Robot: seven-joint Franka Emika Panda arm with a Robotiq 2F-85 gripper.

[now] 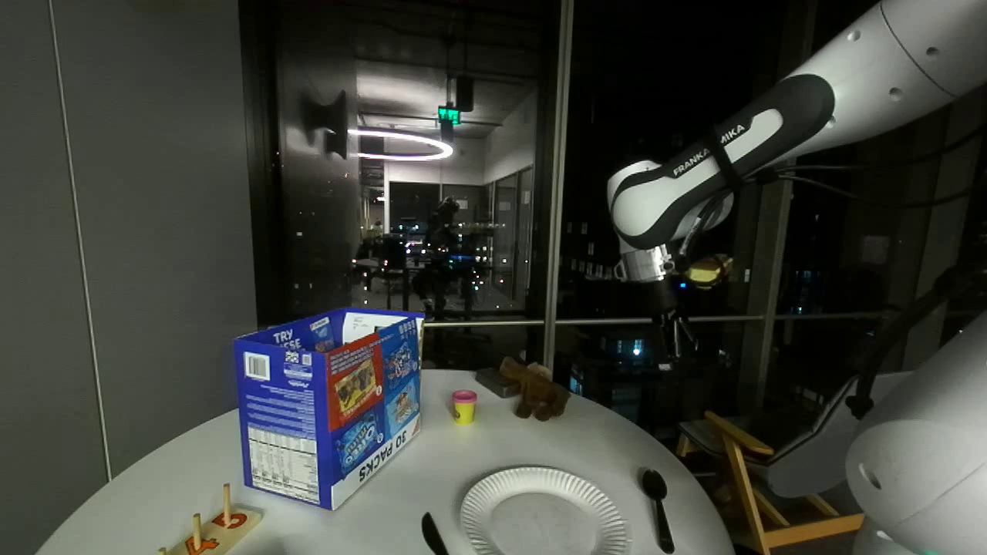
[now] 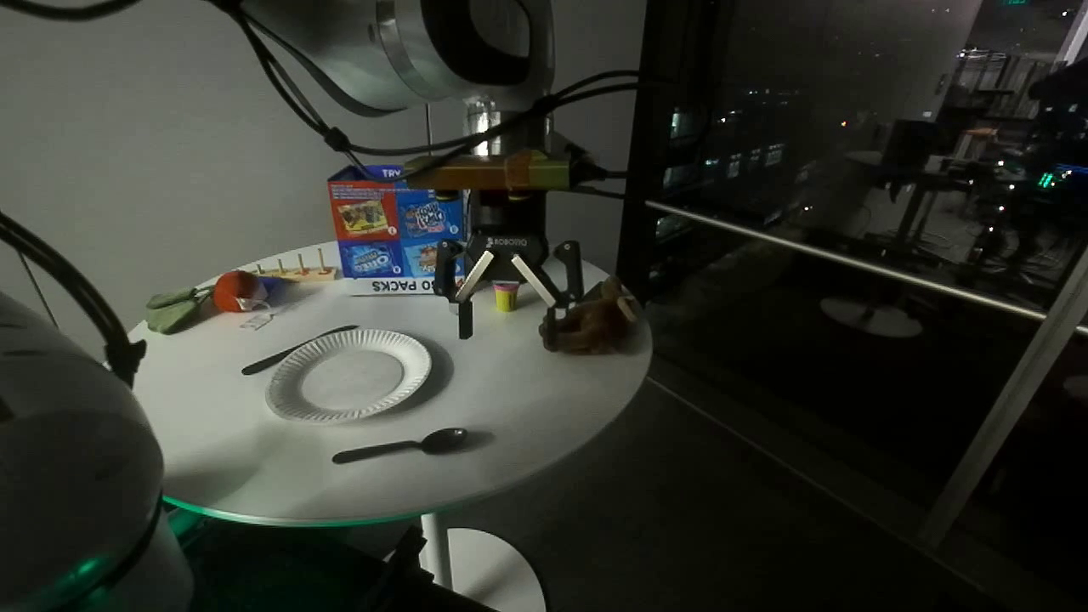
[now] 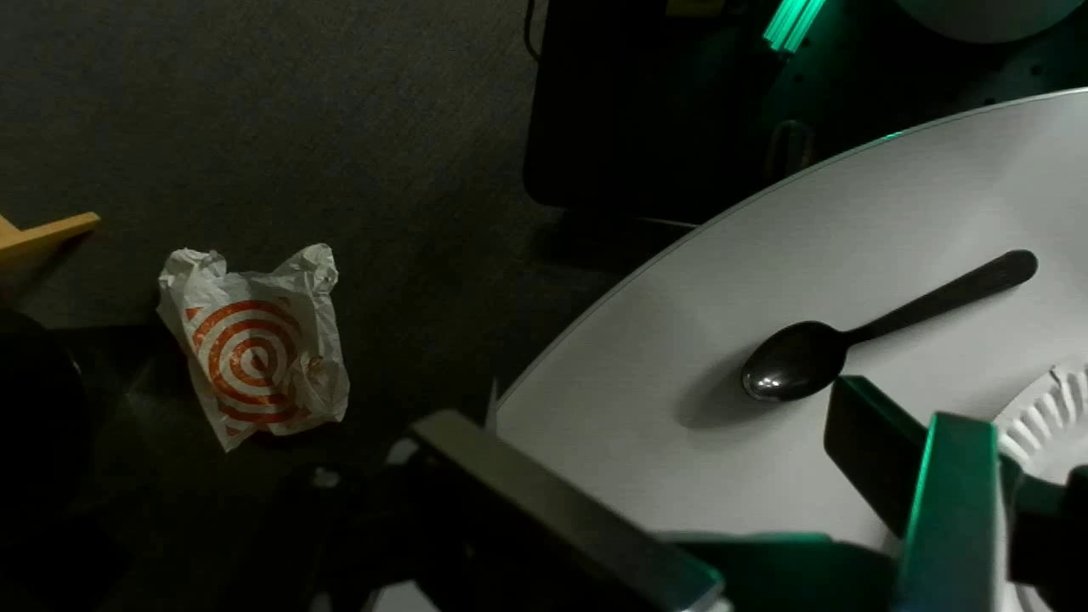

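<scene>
My gripper (image 2: 507,328) hangs in the air above the table, its fingers wide open and nothing between the fingers. Below it lies a black spoon (image 3: 801,359), near the table's edge and apart from the fingertips. A white paper plate (image 2: 352,376) rests between the spoon and a black knife (image 2: 296,350). Toward the back stand a small yellow tub with a pink lid (image 1: 464,407) and a brown plush toy (image 1: 537,390). A blue snack box (image 1: 324,416), open at the top, stands at the left in the first exterior view.
A wooden peg board with numbers (image 1: 217,532) lies close to the box. Beside it are an orange-red object (image 2: 236,291) and a green one (image 2: 175,310). A white bag with red rings (image 3: 255,352) lies on the floor. Bare tabletop (image 2: 551,408) surrounds the spoon.
</scene>
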